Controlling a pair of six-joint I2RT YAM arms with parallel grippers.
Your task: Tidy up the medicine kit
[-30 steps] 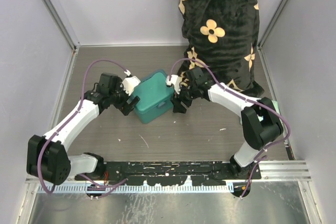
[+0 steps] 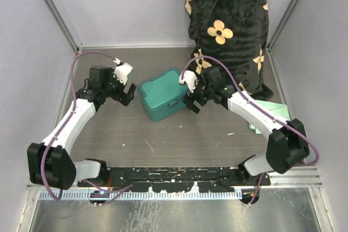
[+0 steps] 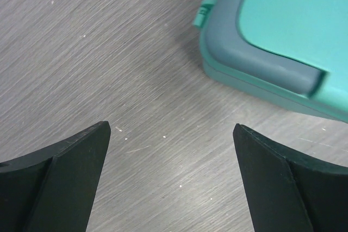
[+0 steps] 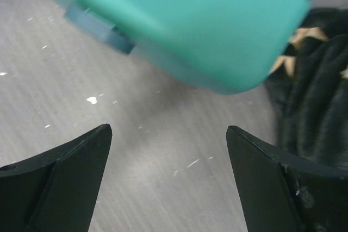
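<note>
A closed teal medicine kit (image 2: 160, 92) sits askew on the wooden floor between my arms, with a latch (image 4: 98, 28) on the side facing my right gripper. My left gripper (image 2: 129, 92) stands open to the left of the kit, empty; the left wrist view shows the kit's rounded corner (image 3: 261, 52) above its fingers. My right gripper (image 2: 191, 102) is at the kit's right end, its fingers apart with only floor between them; the kit lies just above them in the right wrist view.
A large black cushion (image 2: 228, 25) with gold flowers fills the back right. A pale green cloth (image 2: 272, 112) lies at the right edge. Floor is clear in front of the kit and at the left.
My left gripper has drawn back leftward, away from the kit's corner. My right gripper has shifted slightly to the right and its fingers appear wider apart. The kit has turned slightly clockwise and looks less askew.
</note>
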